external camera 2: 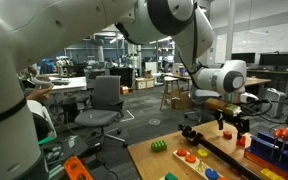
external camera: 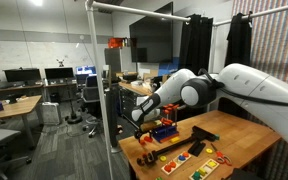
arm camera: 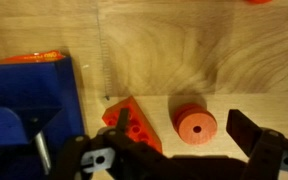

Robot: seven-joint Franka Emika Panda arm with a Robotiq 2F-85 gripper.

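Observation:
In the wrist view my gripper is open, its two dark fingers wide apart and nothing held between them. Below it on the wooden table, a round orange-red piece point(arm camera: 196, 126) lies nearer the right finger. Close to the left finger is a red rectangular block point(arm camera: 134, 126) with round studs, partly covered by that finger. From the side, the gripper point(external camera 2: 230, 118) hangs above the table's far part, close to a blue bin point(external camera 2: 277, 154).
The blue bin point(arm camera: 19, 82) stands just right of the gripper. Elsewhere on the tabletop point(external camera: 239, 135) are a coloured block board point(external camera: 177, 160), scissors point(external camera: 222, 157) and several small pieces. Bare wood lies ahead of the fingers.

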